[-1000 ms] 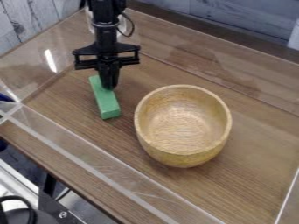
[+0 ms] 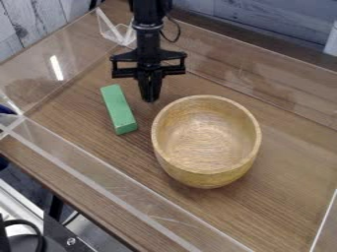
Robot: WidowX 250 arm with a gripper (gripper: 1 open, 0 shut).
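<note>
A green block (image 2: 118,110) lies flat on the wooden table left of a wide wooden bowl (image 2: 206,138). My black gripper (image 2: 150,96) is low over the table just right of the block's upper end, above the bowl's upper left. It looks shut, with nothing visible between its fingers.
The wooden table (image 2: 263,89) is clear to the right and behind the bowl. A clear edge strip runs along the lower left, with a black cable in the bottom left corner.
My gripper has moved right from over the green block and is now beside it. The block and bowl look unmoved.
</note>
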